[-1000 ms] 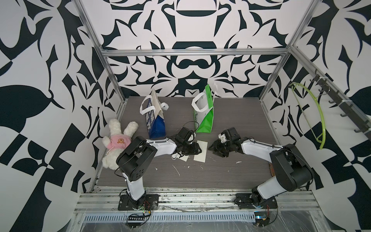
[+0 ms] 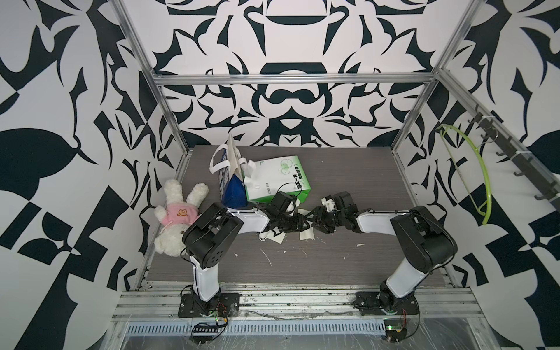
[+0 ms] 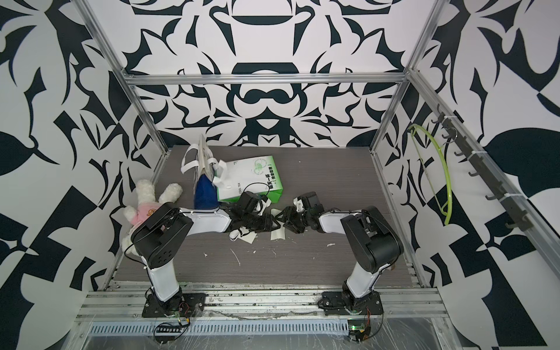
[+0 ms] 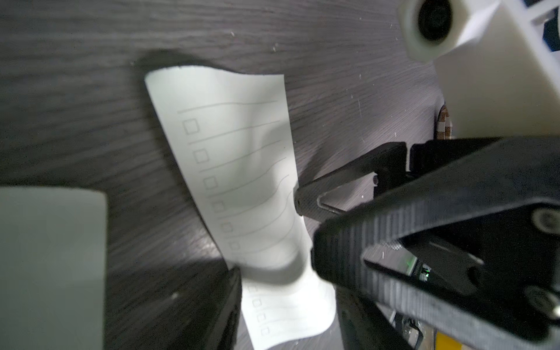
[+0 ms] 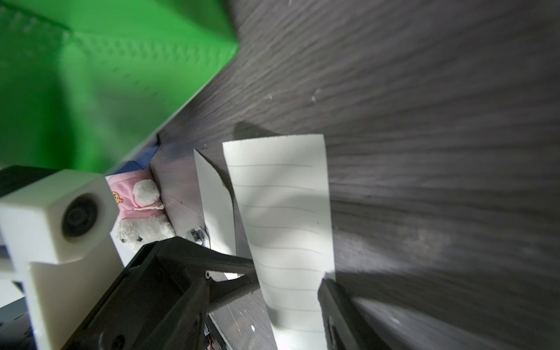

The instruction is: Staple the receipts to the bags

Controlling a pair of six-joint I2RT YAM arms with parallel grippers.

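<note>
A lined white receipt (image 4: 245, 175) lies on the table between my two grippers. My left gripper stands part open, the receipt between its fingers and not pinched. Facing it, my right gripper is open around the same strip, its fingertips close to the paper's edge in the left wrist view. A second receipt (image 5: 214, 201) lies to the left, partly under my left arm. The green bag (image 2: 274, 175) is on its side, its printed white face upward. Against its left end stands the blue bag (image 2: 235, 189). No stapler can be made out.
A plush rabbit (image 2: 178, 217) in pink sits at the left. Beside the left gripper is a small white object (image 2: 262, 235), mostly hidden. Paper scraps lie near the front. The table's back right is clear.
The green bag, upright before, has toppled leftward against the blue bag. My right gripper has moved left to the receipt, and the left one slightly right.
</note>
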